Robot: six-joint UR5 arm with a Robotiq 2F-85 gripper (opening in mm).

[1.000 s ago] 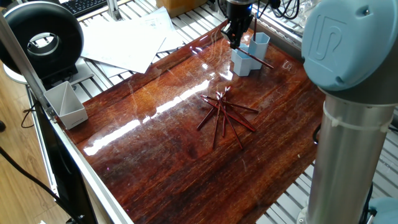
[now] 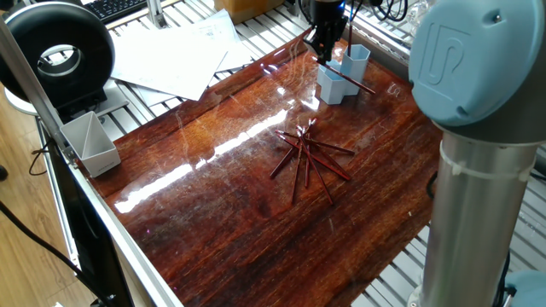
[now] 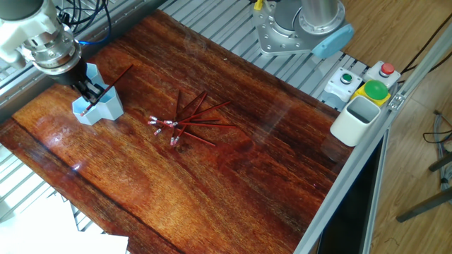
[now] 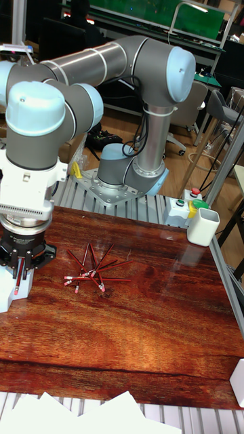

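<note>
My gripper [image 3: 94, 96] is at the table's far corner, shut on a dark red pencil [image 3: 121, 75]. This pencil slants across the top of a pale blue holder [image 3: 111, 107] made of joined cells of differing height. In exterior view 1 the held pencil [image 2: 358, 83] sticks out sideways past the holder [image 2: 332, 89]. Whether it touches the rim I cannot tell. A thin dark upright line [image 2: 350, 34] shows behind the gripper there; it may be a pencil or a cable. Several more red pencils [image 3: 191, 121] lie crossed in a loose pile mid-table, pale ends bunched together.
A white cup [image 3: 351, 125] stands at one table edge beside the stop buttons [image 3: 376, 89]. A white box [image 2: 91, 145] is at the edge in exterior view 1, near paper sheets [image 2: 162, 64]. Much of the wooden table [image 2: 230, 230] around the pile is clear.
In exterior view 1 the big blue-capped arm joint has shifted slightly left. The gripper and its pencil have barely moved; the pile lies the same.
</note>
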